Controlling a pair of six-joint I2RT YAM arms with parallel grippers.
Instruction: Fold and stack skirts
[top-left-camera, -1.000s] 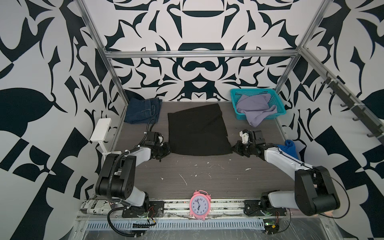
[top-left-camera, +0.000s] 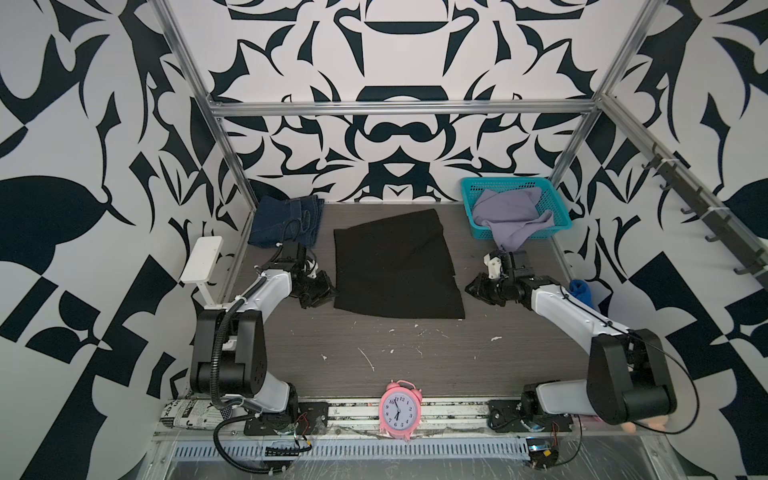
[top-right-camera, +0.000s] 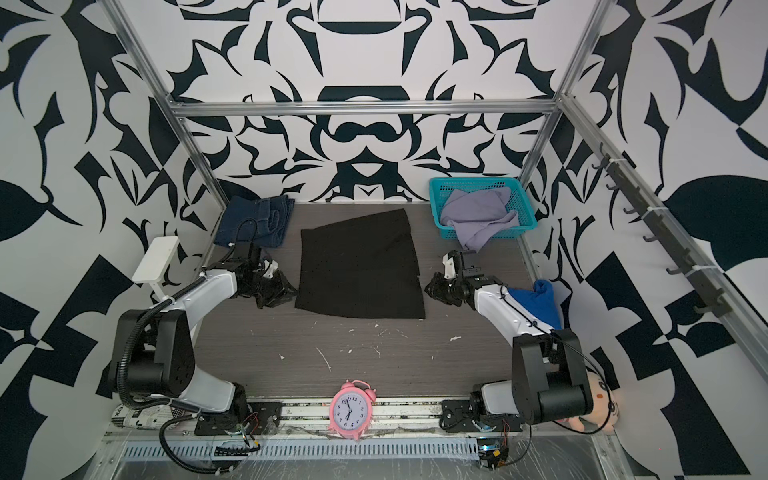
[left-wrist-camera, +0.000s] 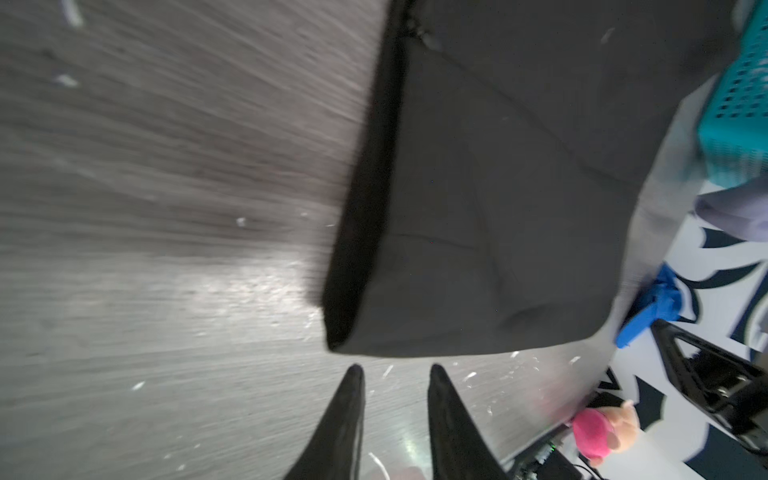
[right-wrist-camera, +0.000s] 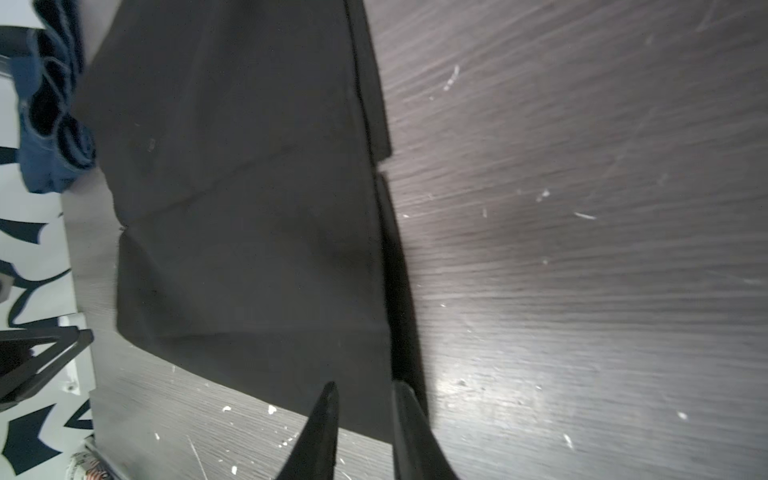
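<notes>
A black skirt (top-left-camera: 396, 268) lies spread flat in the middle of the table. My left gripper is just off its left edge, part open, with nothing visible between its fingertips. My right gripper is just off the skirt's right edge, part open, with its fingertips over the skirt in the wrist view and nothing seen held. Folded denim (top-left-camera: 284, 220) lies at the back left. A lilac cloth (top-left-camera: 512, 212) lies in a teal basket (top-left-camera: 560, 216) at the back right.
A blue cloth (top-right-camera: 532, 300) lies by the right side. A pink clock (top-right-camera: 350, 409) stands beyond the front edge. The table (top-right-camera: 336, 348) in front of the skirt is bare apart from small scraps.
The skirt's near edge now lies flat further toward the front than about a second ago. My left gripper has moved slightly toward the back since then; both grippers sit just beside the skirt.
</notes>
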